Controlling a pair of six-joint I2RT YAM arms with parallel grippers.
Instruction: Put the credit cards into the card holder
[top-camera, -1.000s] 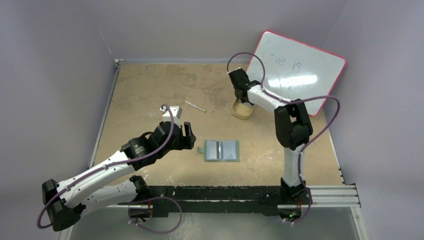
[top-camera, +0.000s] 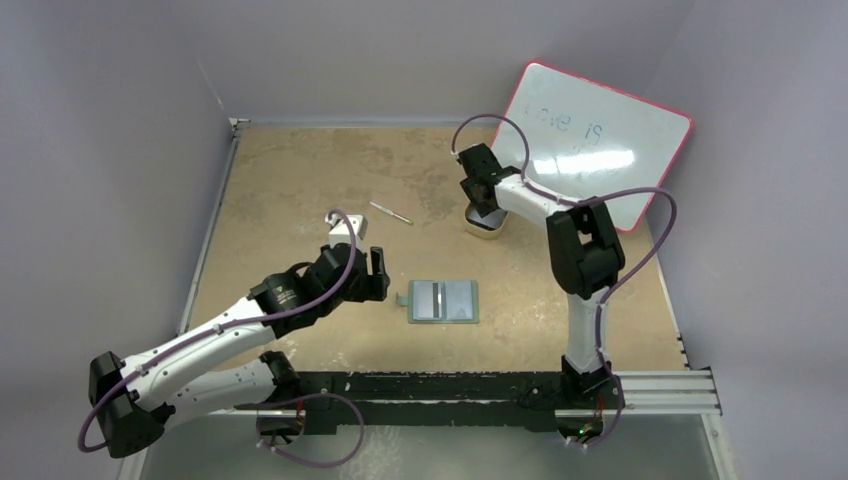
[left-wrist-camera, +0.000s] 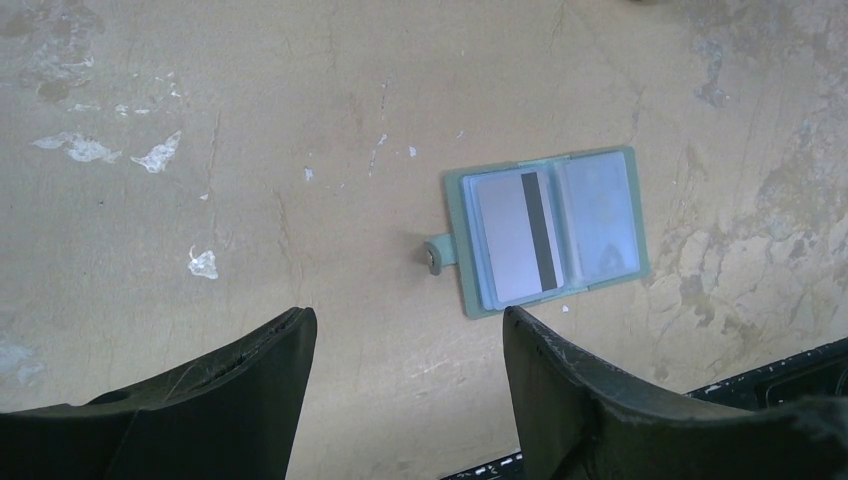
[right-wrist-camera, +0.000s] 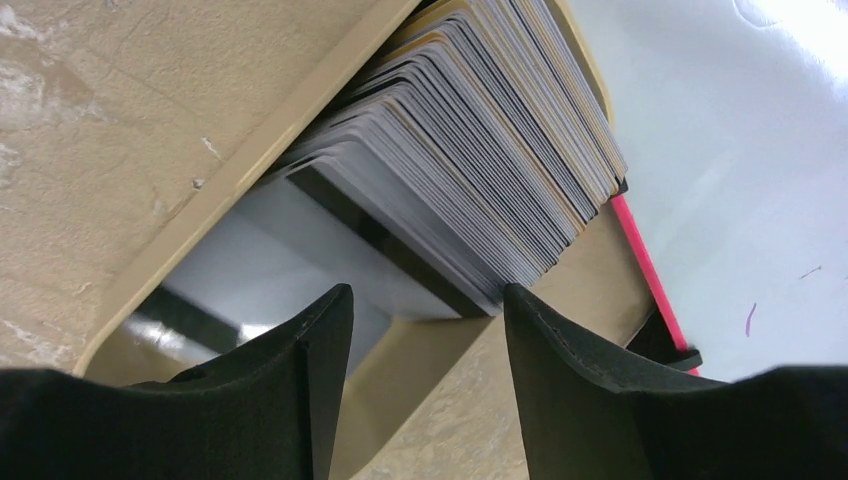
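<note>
The green card holder (top-camera: 443, 319) lies unfolded on the table, its strap pointing left. In the left wrist view a card with a dark stripe (left-wrist-camera: 515, 235) shows in the left half of the holder. My left gripper is apart from the holder, fingers spread and nothing between them. A tan box (right-wrist-camera: 225, 185) holds a tight stack of credit cards (right-wrist-camera: 450, 150) leaning at one end, with a striped card (right-wrist-camera: 165, 290) lying flat at the other. My right gripper is open over the box, close to the front card of the stack.
A white pen (top-camera: 390, 213) lies on the table left of the box. The red-edged whiteboard (top-camera: 600, 140) is at the back right, close to the box. Free table surrounds the holder.
The right gripper has shifted left over the box. A card now lies flat in the near end of the box, which looked empty earlier. The left arm barely moved.
</note>
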